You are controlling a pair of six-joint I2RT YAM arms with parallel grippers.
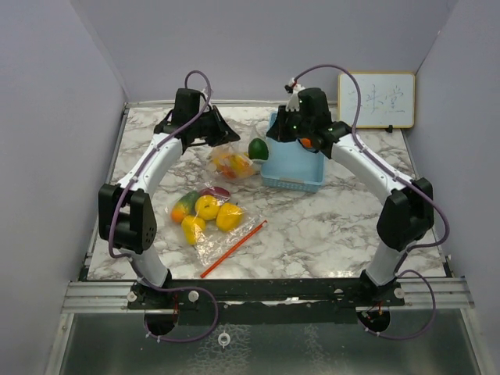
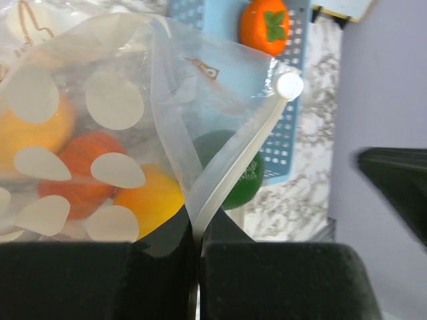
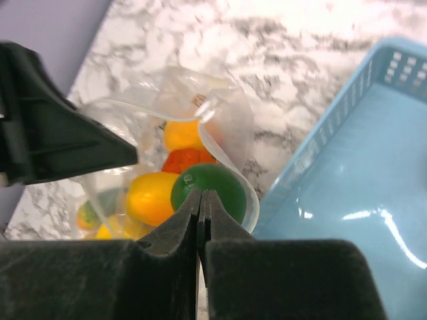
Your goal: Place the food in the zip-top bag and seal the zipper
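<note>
A clear zip bag (image 2: 117, 103) holds orange and yellow food pieces, and a dark green fruit (image 3: 215, 183) lies inside its mouth. My left gripper is shut on the bag's white opening edge at its left side. In the right wrist view, the bag's opening edge (image 3: 251, 200) curves round the green fruit. My right gripper is shut with nothing between its fingers; the edge stays outside them. From the top, that gripper (image 1: 273, 136) stands just right of the green fruit (image 1: 258, 148), over the blue basket's left side.
The blue basket (image 1: 293, 185) holds an orange persimmon (image 2: 263, 27). A second clear bag with several foods (image 1: 207, 207) lies in front, beside a red zip rod (image 1: 233, 249). A whiteboard (image 1: 376, 100) stands at the back right. The front-right table is clear.
</note>
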